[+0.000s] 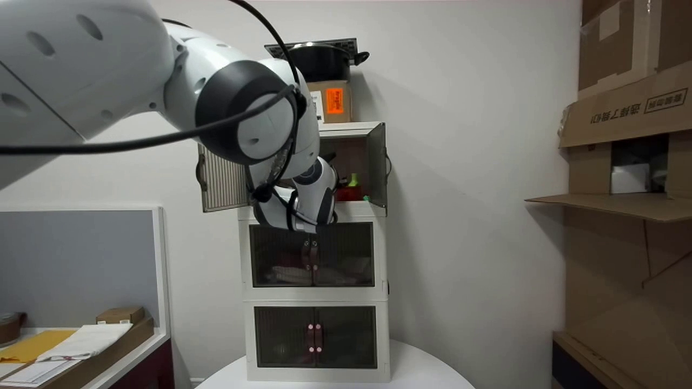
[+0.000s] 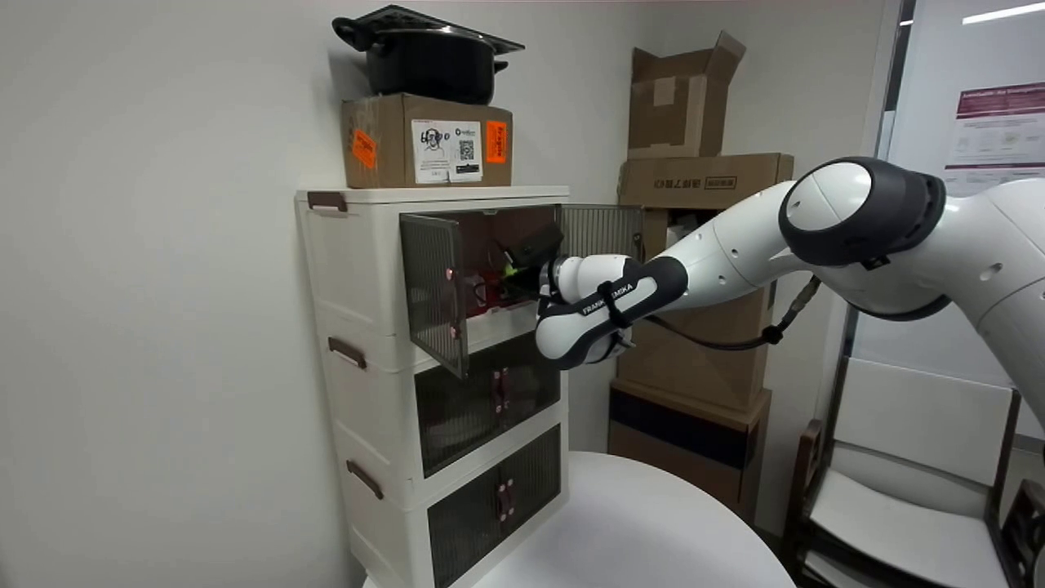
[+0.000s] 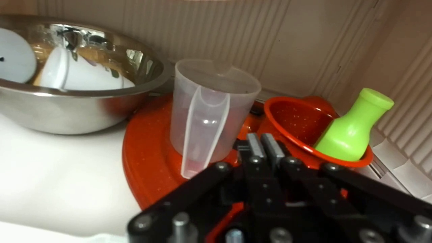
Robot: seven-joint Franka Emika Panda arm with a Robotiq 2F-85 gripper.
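In the wrist view my gripper is low in front of a red pot [image 3: 279,129] and to the right of a clear plastic measuring cup [image 3: 214,117]. Its two fingers [image 3: 275,147] stand close together with a thin gap, and nothing shows between them. The cup sits on a red round lid or plate [image 3: 150,158], handle towards me. A bright green bottle-shaped thing [image 3: 348,135] leans inside the red pot. Both outside views show the arm reaching into the open top compartment of the cabinet [image 2: 441,201]; the fingers are hard to make out there.
A steel bowl [image 3: 73,113] with white cups stands left on the shelf. The compartment's side wall rises close on the right. Both top doors are open, the left door [image 2: 436,294] and right door [image 2: 607,230] flanking the arm. White shelf floor is bare at the left front.
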